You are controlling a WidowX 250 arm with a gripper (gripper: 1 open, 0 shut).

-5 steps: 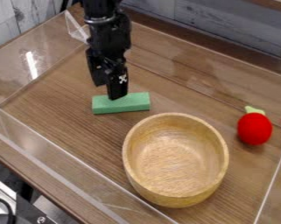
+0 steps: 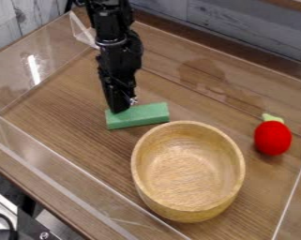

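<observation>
My black gripper (image 2: 120, 103) reaches down from the top to a flat green block (image 2: 142, 117) left of centre, its fingertips at the block's upper left edge. The fingers look close together; whether anything is between them I cannot make out. The block lies on the wooden table (image 2: 52, 141).
A large wooden bowl (image 2: 188, 173) stands below right of the block. A red tomato-like object (image 2: 273, 138) with a pale green top lies at the right. The table's left and back areas are clear.
The gripper has come down onto the block's left part and narrowed. The block has shifted slightly down and right and is a little more tilted.
</observation>
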